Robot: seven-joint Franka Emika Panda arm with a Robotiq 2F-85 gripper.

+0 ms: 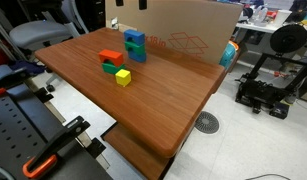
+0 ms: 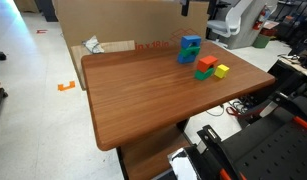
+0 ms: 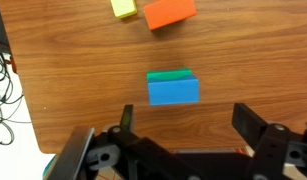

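Observation:
A stack of blocks stands toward the back of the wooden table, its top a blue block with a green block beneath and blue again at the bottom. In front of it, a red block rests over a green one. A single yellow block sits beside these. From above, my gripper is open, its fingers spread wide on both sides of the blue-topped stack in the wrist view, touching nothing. In exterior view 2, the fingertips hang above the stack at the top edge.
The wooden table is bare over its large remaining part. A cardboard panel stands along the back edge. Cables lie off the table's side in the wrist view.

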